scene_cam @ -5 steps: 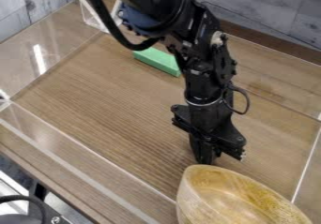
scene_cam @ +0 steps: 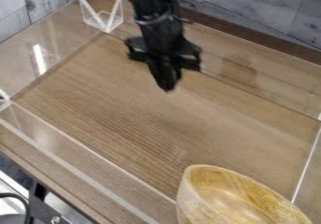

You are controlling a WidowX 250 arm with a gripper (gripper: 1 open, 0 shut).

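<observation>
The black robot arm reaches down from the top of the view, with its gripper (scene_cam: 164, 76) held over the back middle of the wooden table (scene_cam: 113, 125). It is blurred, and whether it is open or shut cannot be made out. The green block is not visible; the arm is over that part of the table.
A large pale yellow bowl (scene_cam: 238, 201) sits at the front right. A whitish, unclear object (scene_cam: 103, 12) is at the back left. The middle and front left of the table are bare. Walls bound the back, and black cables lie at the lower left corner.
The arm has moved back and up in the view, away from the front near the yellow bowl. The green block seen behind it earlier is now out of sight.
</observation>
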